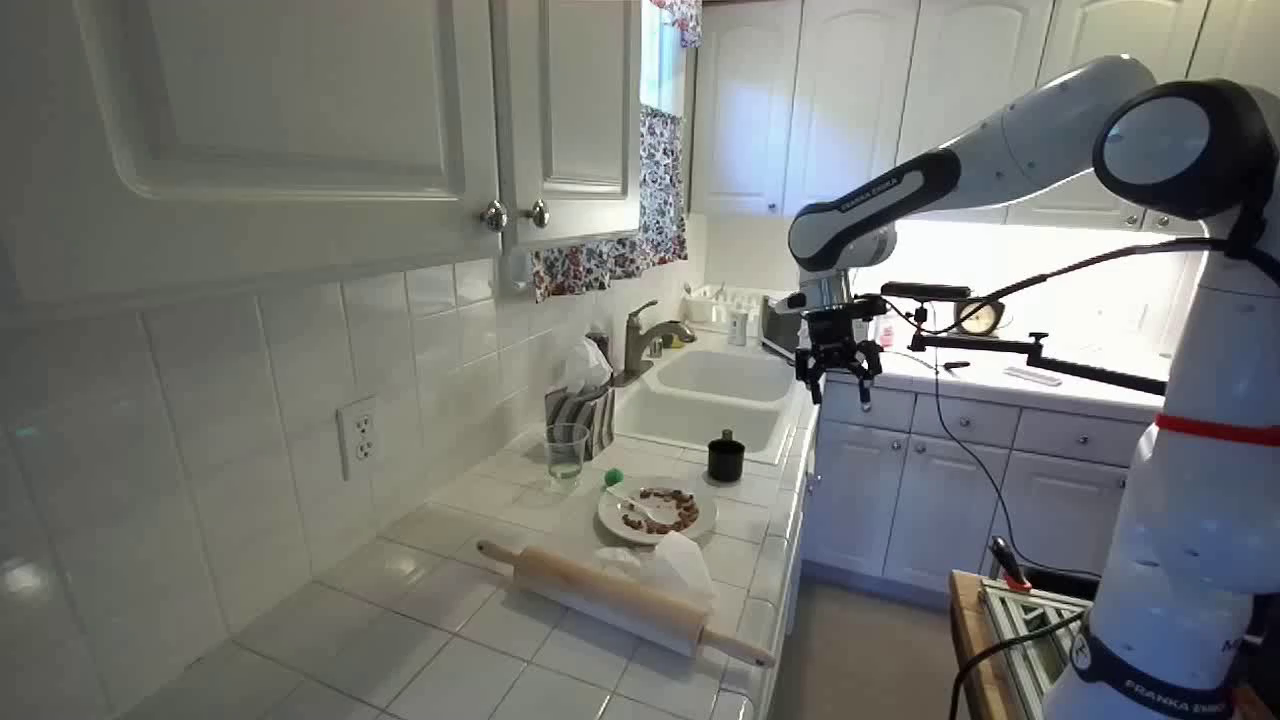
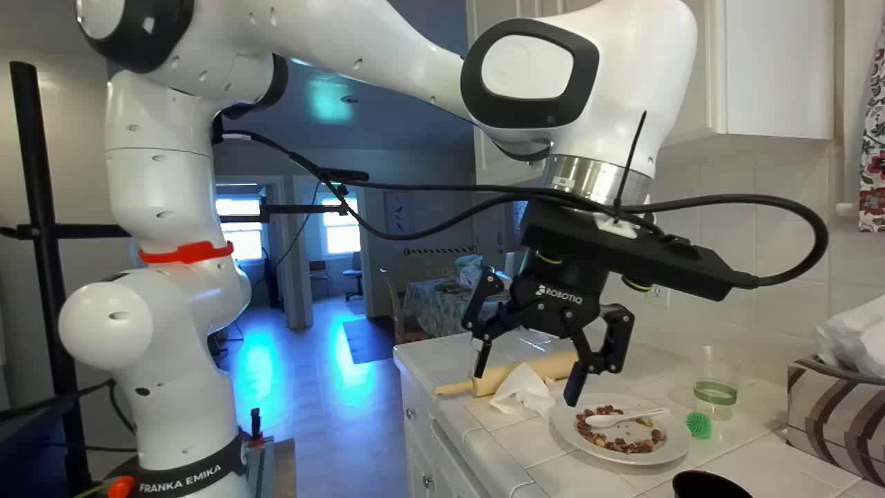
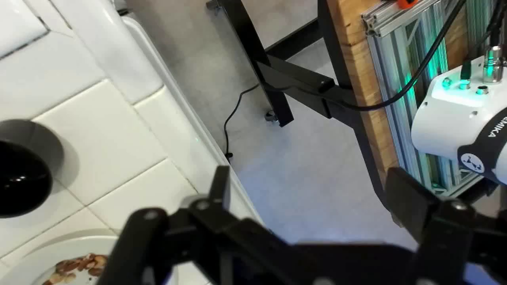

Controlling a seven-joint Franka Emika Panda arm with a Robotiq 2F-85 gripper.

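My gripper [image 2: 527, 383] hangs open in the air by the counter's edge, its fingers wide apart and empty; the wrist view shows floor between the fingertips. A white plate [image 1: 608, 518] with brown nuts and a white spoon [image 2: 618, 418] lies on the tiled counter. Beside the plate is a green bristly ball [image 2: 698, 425], perhaps a brush head. The black cup [image 1: 726, 460] stands near the sink; in the wrist view this cup [image 3: 21, 178] is at the left. A crumpled white napkin [image 2: 523, 390] and a wooden rolling pin [image 1: 612, 598] lie on the other side of the plate.
A clear glass [image 1: 566, 456] and a striped tissue box [image 1: 581, 420] stand along the tiled wall. The sink [image 1: 708, 402] and its faucet [image 1: 644, 342] lie beyond them. Open floor [image 3: 304, 180] separates the counter from the arm's wooden stand [image 3: 363, 71].
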